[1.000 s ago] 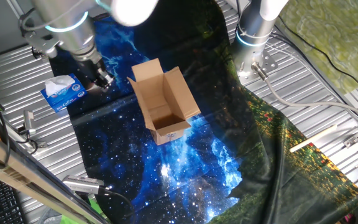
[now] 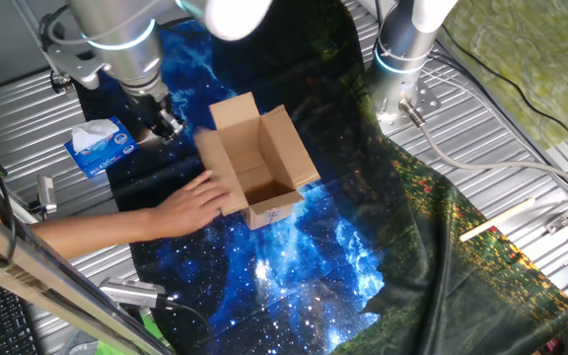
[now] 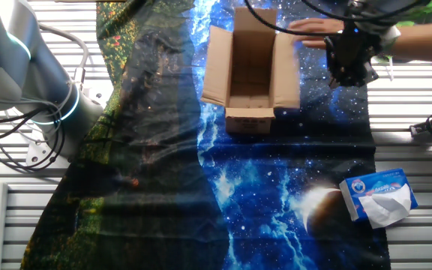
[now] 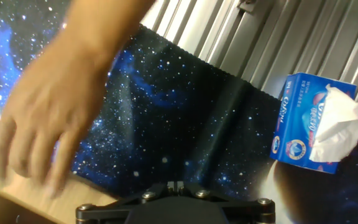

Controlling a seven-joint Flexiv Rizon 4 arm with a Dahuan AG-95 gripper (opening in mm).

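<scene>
An open cardboard box (image 2: 262,158) stands on the star-printed cloth, its flaps spread; exterior view 2 shows the same box (image 3: 250,75) near the top. A person's hand (image 2: 193,202) is at its left flap in exterior view 1. In the wrist view the blurred hand (image 4: 48,112) covers part of the left side, over a corner of cardboard. My gripper (image 2: 173,130) hangs between the tissue box and the cardboard box, apart from both. At the bottom of the wrist view my gripper looks shut, its tips together and nothing visible between them.
A blue tissue box (image 2: 101,148) with a white tissue sits at the cloth's edge; it shows at right in the wrist view (image 4: 316,124). My own arm's base (image 2: 400,69) stands at the back. Cloth in front of the cardboard box is clear.
The person's hand has come in from the left and reached the box's left flap, which is now blurred and shifted. My gripper has barely moved.
</scene>
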